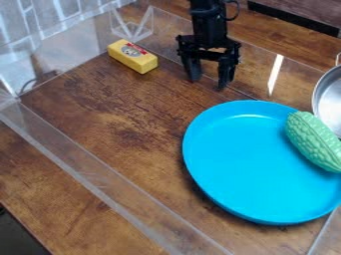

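Observation:
My black gripper hangs at the top centre of the camera view, low over the wooden table, its two fingers apart with nothing seen between them. A yellow box with a printed label lies to the left of it. In front, a blue plate takes up the lower right, with a green bitter melon resting on its right part.
A steel pot is cut off at the right edge. Clear plastic walls border the wooden table, whose left and middle area is bare. A pale tiled surface shows at the upper left.

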